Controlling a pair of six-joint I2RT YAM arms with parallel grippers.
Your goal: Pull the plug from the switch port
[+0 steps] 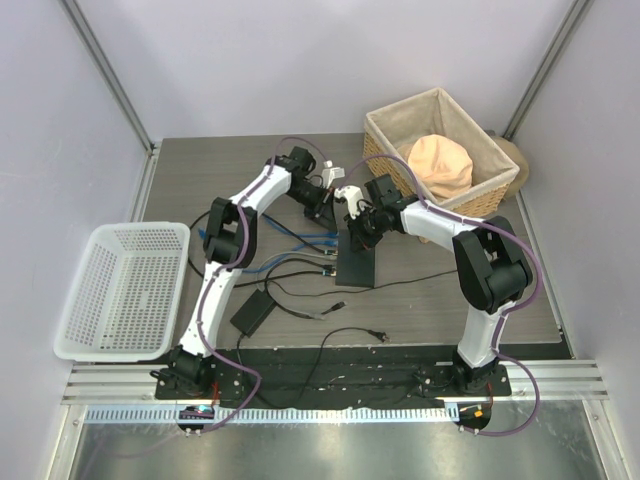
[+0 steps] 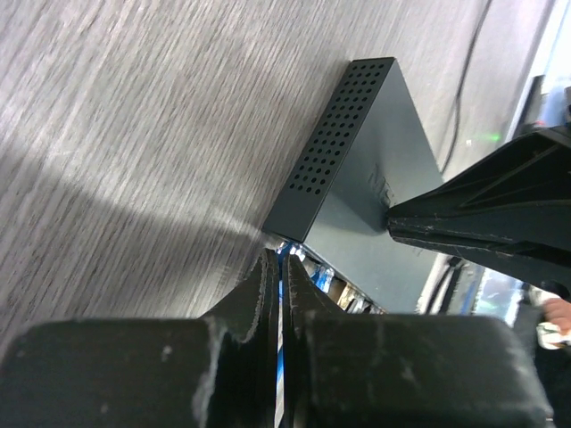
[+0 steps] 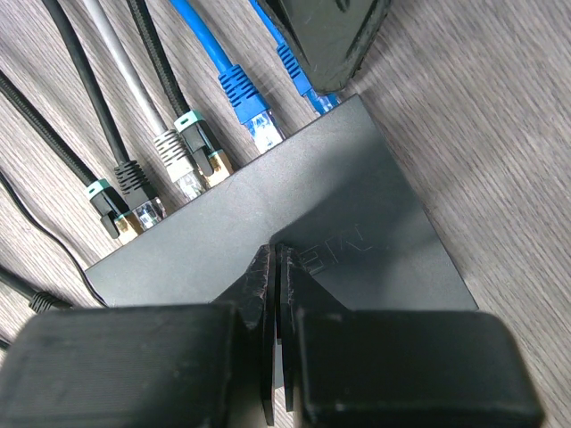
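The flat black switch lies on the table, several cables plugged along one edge. At the end of that row, the outermost blue plug sits at its port. Close by it hangs my left gripper, shut with nothing between its fingers; its tip partly hides the port end of the switch in the left wrist view. A finger of it shows over the blue cable. My right gripper is shut and empty, its tips down on the top of the switch.
Another blue plug and several black and grey ones sit alongside. A small black box and loose cable ends lie nearer the front. An empty white basket stands left, a wicker basket at the back right.
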